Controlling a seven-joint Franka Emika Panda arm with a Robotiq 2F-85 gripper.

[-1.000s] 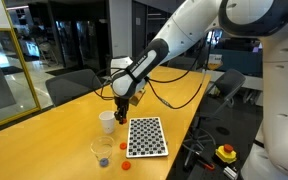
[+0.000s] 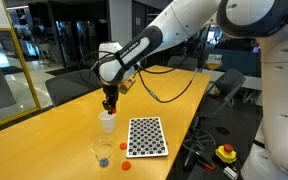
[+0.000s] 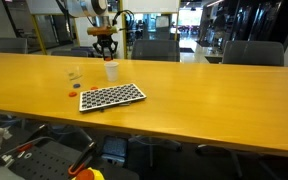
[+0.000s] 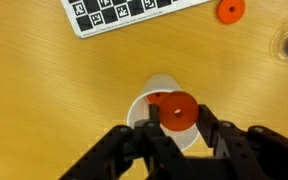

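Held at the tips of my gripper is a round orange-red disc (image 4: 178, 110); the fingers are shut on it. In the wrist view the disc hangs over the mouth of a white cup (image 4: 187, 138). Part of another orange piece (image 4: 156, 99) shows inside the cup, beside the held disc. From exterior view 1, my gripper (image 2: 111, 101) is directly above the white cup (image 2: 107, 122), its fingers close to the rim. In exterior view 2 the cup (image 3: 111, 72) stands upright on the table, the gripper (image 3: 106, 47) over it.
A black-and-white board (image 2: 147, 138) lies right of the cup. In front of the cup stands a clear container (image 2: 102, 152) with a blue piece (image 2: 103, 162). Loose orange discs (image 2: 126, 166) lie nearby. The table's far right (image 3: 214, 90) is clear.
My gripper has moved left from beside the board to above the white cup, carrying the disc. The cup, board and clear container have stayed in place.
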